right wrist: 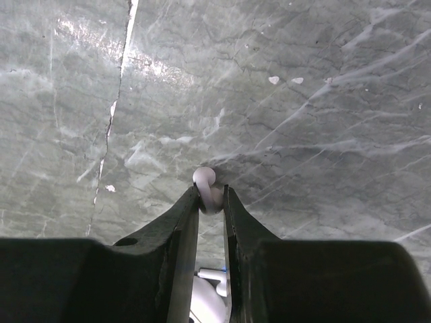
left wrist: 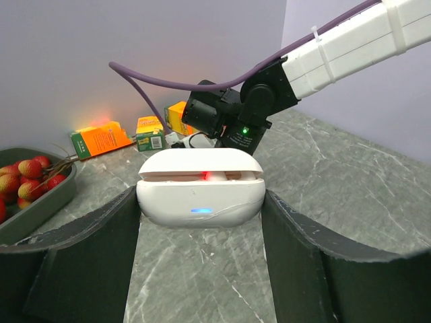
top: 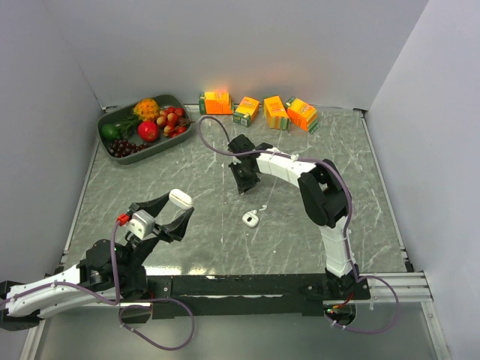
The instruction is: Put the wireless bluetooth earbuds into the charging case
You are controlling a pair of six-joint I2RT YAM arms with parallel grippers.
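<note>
The white charging case [left wrist: 201,207] is clamped between the fingers of my left gripper [top: 181,202], its lid part raised. A blue light glows on its front. Through the narrow gap a red glow and something pale show; I cannot tell whether that is an earbud. My right gripper is shut on a small white earbud [right wrist: 204,177], whose rounded end sticks out past the fingertips, close over the table. In the top view that right gripper [top: 241,190] points down near the middle of the table, with the earbud barely visible.
On the table, near my right gripper, lie a rounded white object [top: 250,219] and a small white piece [top: 263,207]. A dark tray of fruit [top: 122,160] stands back left. Several orange boxes [top: 275,112] line the back. The table's right side is mostly clear.
</note>
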